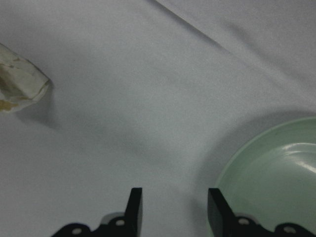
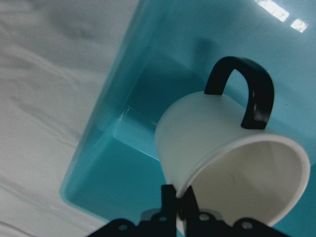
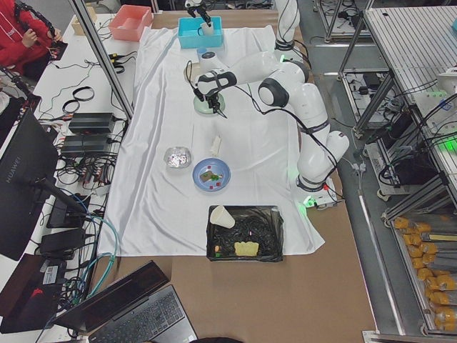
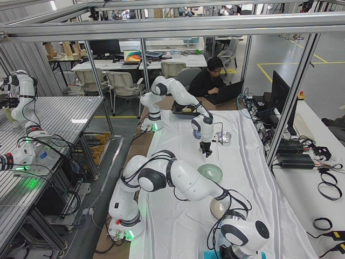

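Observation:
A white mug (image 2: pixel 207 138) with a black handle lies tilted in the blue bin (image 2: pixel 98 173), also seen at the far end of the cloth in the left camera view. My right gripper is shut on the mug's rim. My left gripper hangs open over the cloth beside the green plate (image 1: pixel 269 187), nothing between its fingers. A crumpled, stained white paper item (image 1: pixel 17 81) lies at the upper left of my left wrist view.
A black lined bin (image 3: pixel 245 234) holds a cup and scraps at the near end. A blue plate (image 3: pixel 201 183), a foil tray (image 3: pixel 178 157) and a beige plate (image 4: pixel 216 208) share the cloth. The left side of the cloth is clear.

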